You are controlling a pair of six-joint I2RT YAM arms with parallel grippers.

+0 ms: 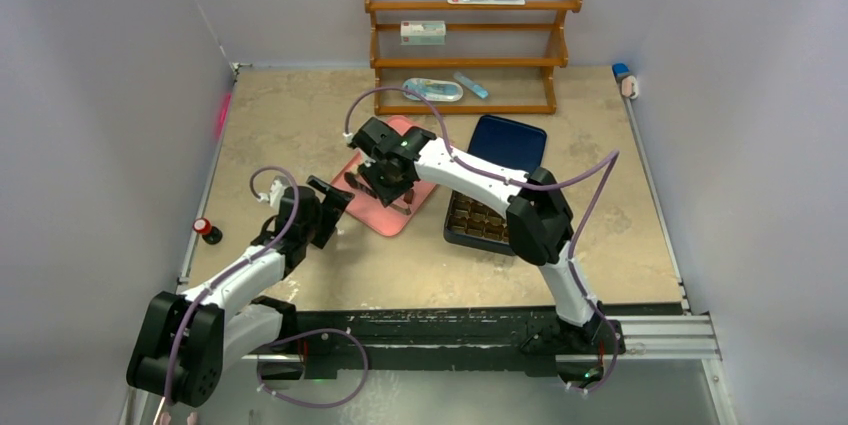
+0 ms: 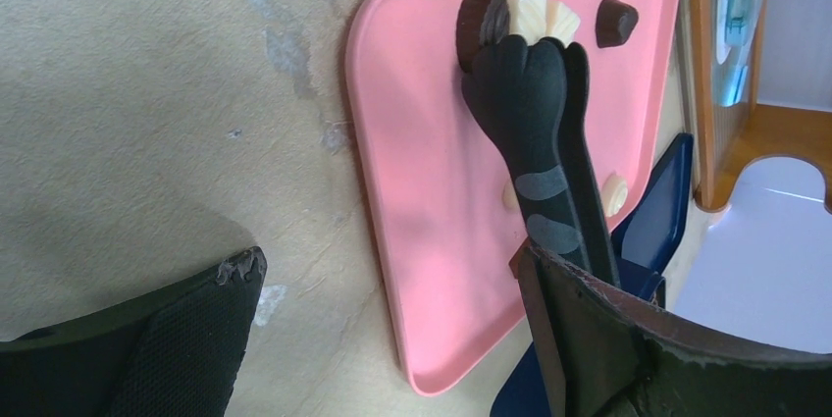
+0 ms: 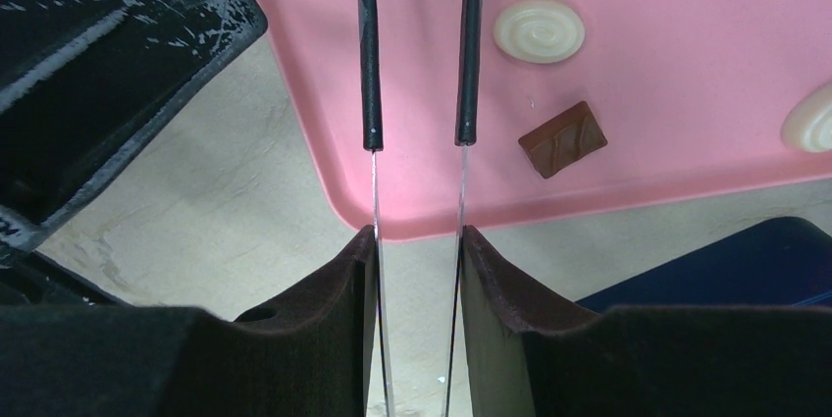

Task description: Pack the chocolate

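The pink tray (image 1: pixel 390 225) holds chocolates: a brown piece, a white swirl piece, and in the left wrist view dark and cream pieces (image 2: pixel 530 15) bunched at one end. My right gripper grasps metal tongs with black tips (image 3: pixel 370 93), which are part open over the tray beside the swirl and brown pieces, with nothing between the tips in view. My left gripper stands open, empty, beside the tray's near-left side.
A sectioned dark box (image 1: pixel 478 222) lies right of the tray, with a blue lid (image 1: pixel 508 140) behind it. A wooden rack (image 1: pixel 465 110) stands at the back, a small bottle (image 1: pixel 208 231) at the left.
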